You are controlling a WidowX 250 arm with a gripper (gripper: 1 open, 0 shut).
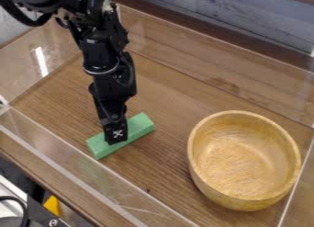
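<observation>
The black robot arm comes down from the top left, and its gripper (113, 130) is low over a green rectangular block (132, 131) lying diagonally on the wooden table. The fingertips are open over the middle of the block; whether they touch it cannot be told.
A round yellow bowl (243, 159) sits on the right, apart from the block. The wooden table (208, 65) is clear at the back and centre. Its edge and some cables with a yellow item are at the lower left.
</observation>
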